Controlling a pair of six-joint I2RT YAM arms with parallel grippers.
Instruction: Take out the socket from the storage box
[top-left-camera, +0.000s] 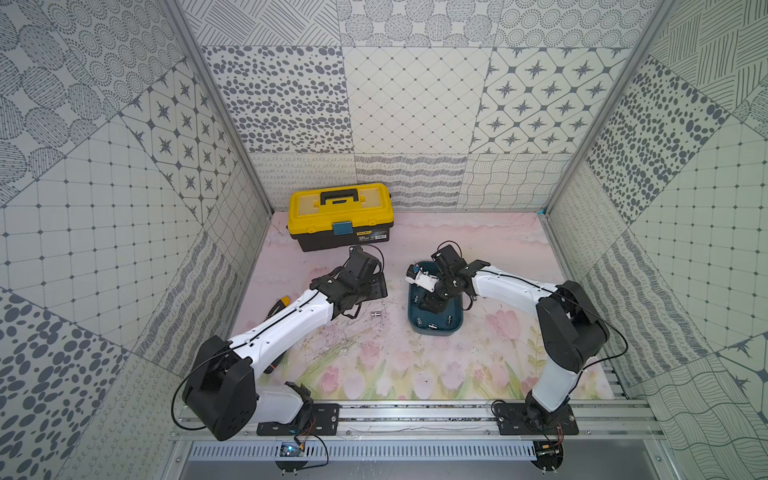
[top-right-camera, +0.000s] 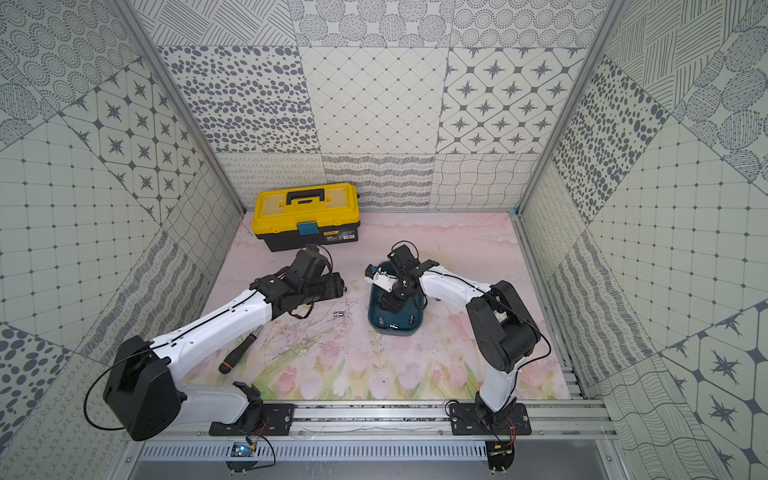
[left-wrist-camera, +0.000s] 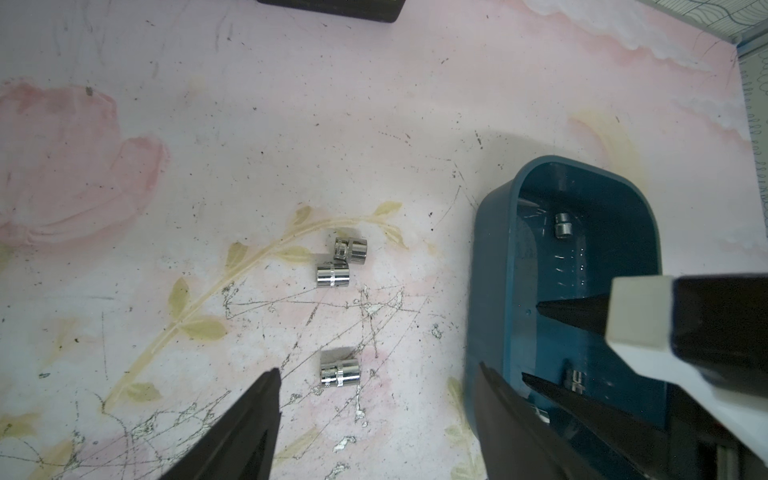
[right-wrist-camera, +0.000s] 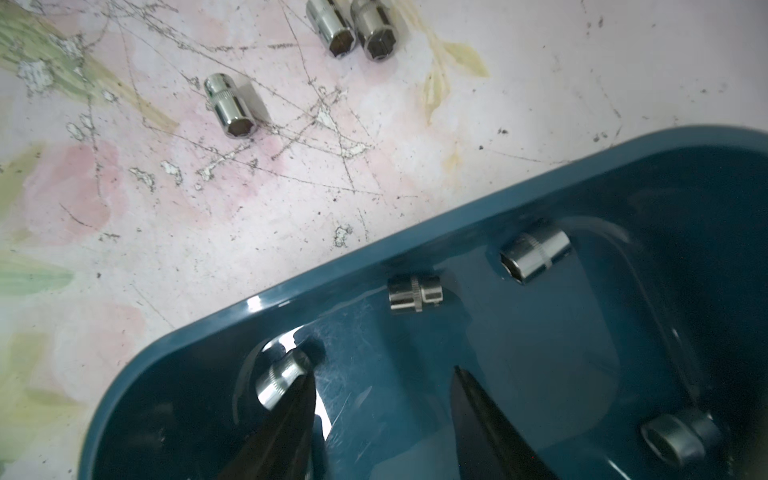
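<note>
A dark teal storage box (top-left-camera: 436, 333) stands right of the table's middle, with several chrome sockets inside. In the right wrist view, one socket (right-wrist-camera: 415, 294) lies against the near wall, another socket (right-wrist-camera: 536, 253) farther along it, and a third socket (right-wrist-camera: 285, 377) by the left finger. My right gripper is over the box, open and empty. Left of the box, my left gripper hovers open above the table with nothing between its fingers. Beneath it lie a single socket (left-wrist-camera: 341, 372) and a pair of sockets (left-wrist-camera: 333, 275).
A yellow-lidded toolbox (top-left-camera: 341, 216) stands at the back left. A dark-handled tool (top-right-camera: 237, 354) lies by the left arm. The right gripper's body covers part of the box in the left wrist view. Front table space is clear.
</note>
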